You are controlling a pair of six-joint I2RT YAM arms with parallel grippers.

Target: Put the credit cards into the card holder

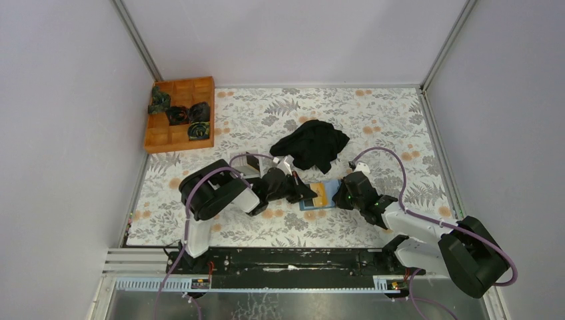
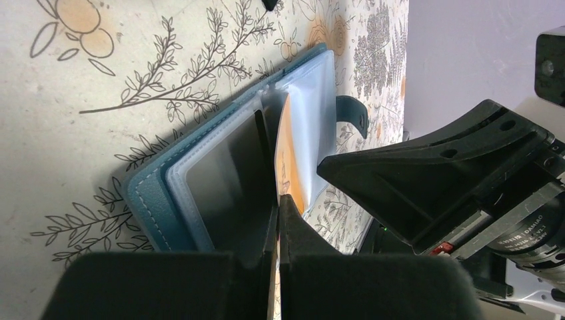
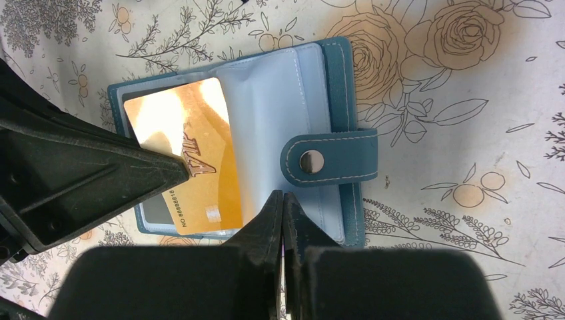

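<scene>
The teal card holder point(image 3: 353, 220) lies open on the floral surface, its pale blue sleeve point(image 3: 266, 127) to the right. A gold card lies in it; in the left wrist view its edge stands along the sleeve. My left gripper is shut at that card's edge, its fingertips on or against it. My right gripper is shut over the holder's right side, near the snap strap point(image 3: 333, 157), nothing visible between its fingers.
A white box point(image 1: 243, 160) with a card lies behind the left arm. A black cloth point(image 1: 310, 143) lies behind the holder. A wooden tray point(image 1: 160, 137) with dark items stands at back left.
</scene>
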